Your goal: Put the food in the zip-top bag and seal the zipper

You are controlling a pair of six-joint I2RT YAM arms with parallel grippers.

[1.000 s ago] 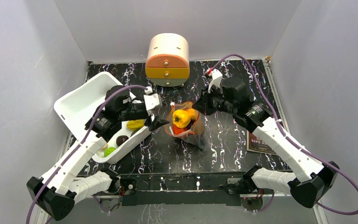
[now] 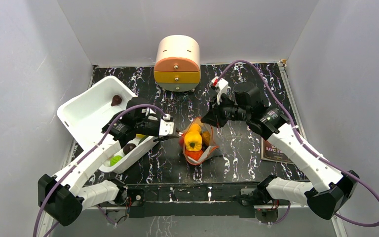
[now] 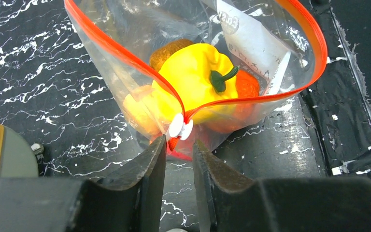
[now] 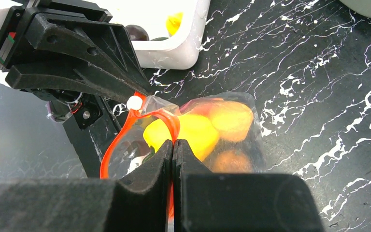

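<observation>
An open zip top bag (image 2: 207,153) with an orange rim stands mid-table, holding a yellow pepper (image 3: 193,72), orange items (image 3: 246,87) and a brown item (image 3: 166,52). My left gripper is at the bag's left end, by the white zipper slider (image 3: 178,126); its fingers look nearly shut, with a narrow space around the orange zipper end; whether they grip it is unclear. My right gripper is shut at the bag's other side, over the orange rim; whether any rim is between its fingers is unclear.
A white bin (image 2: 84,113) with more food items is on the left. A small drawer box (image 2: 176,59) stands at the back. A printed board (image 2: 275,153) lies at the right under the arm. Bare tabletop shows right of the bag.
My left gripper has moved down and toward the front, to the bag's zipper end. The bag has shifted and turned slightly frontward. My right gripper has moved slightly.
</observation>
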